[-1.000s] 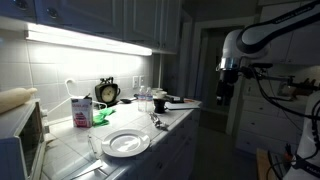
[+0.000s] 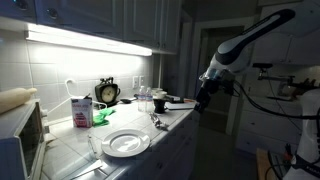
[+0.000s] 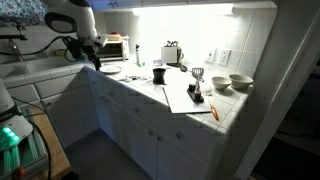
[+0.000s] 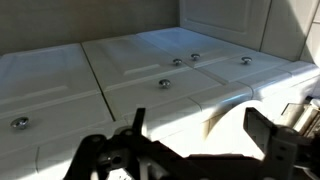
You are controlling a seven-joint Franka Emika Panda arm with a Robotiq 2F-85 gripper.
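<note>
My gripper [image 2: 203,92] hangs in the air at the front side of the counter, its fingers tilted downward. In the wrist view the two dark fingers [image 4: 95,153] stand wide apart with nothing held between them, so the gripper is open. A white round plate [image 2: 126,143] lies on the counter near the front edge. Part of that plate [image 4: 232,132] also shows behind the fingers in the wrist view, some distance away.
A box [image 2: 81,111], a green cloth [image 2: 102,117], a black clock [image 2: 107,91] and a dark pot [image 3: 158,75] stand along the counter. Farther along are a cutting board [image 3: 185,100], utensils and two bowls [image 3: 240,82]. The floor in front of the cabinets is clear.
The arm has swung toward the counter, leftward in exterior view 1, and its wrist has tilted from hanging nearly straight down. The counter objects have not moved.
</note>
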